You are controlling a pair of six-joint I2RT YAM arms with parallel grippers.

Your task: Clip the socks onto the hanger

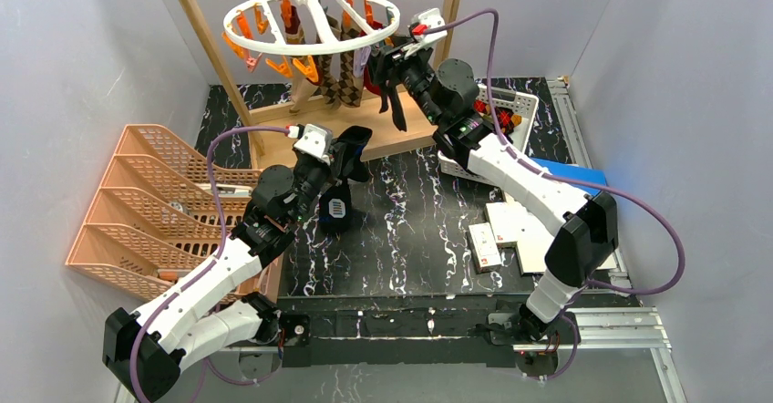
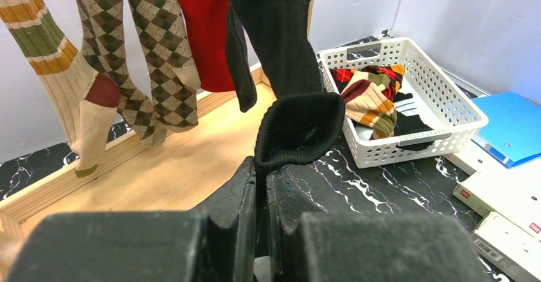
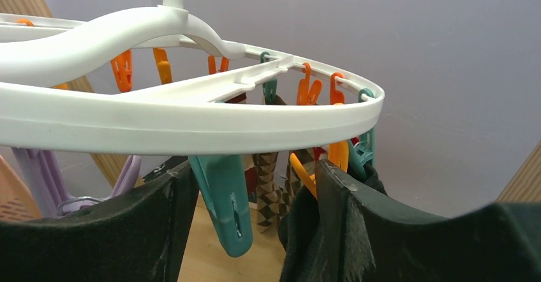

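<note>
A white round hanger carries orange, teal and lilac clips, with several patterned socks and a red sock hanging below. A dark sock hangs at its right side. In the right wrist view, my right gripper stands open beneath the hanger's rim. A teal clip lies between its spread fingers, and a yellow-orange clip is close by the right finger. Lower down, my left gripper is shut on a black sock, whose opening gapes upward above the fingertips.
A white basket with more socks stands at the back right, near a blue folder and white boxes. An orange slatted rack fills the left side. Black marbled table is bare in the middle.
</note>
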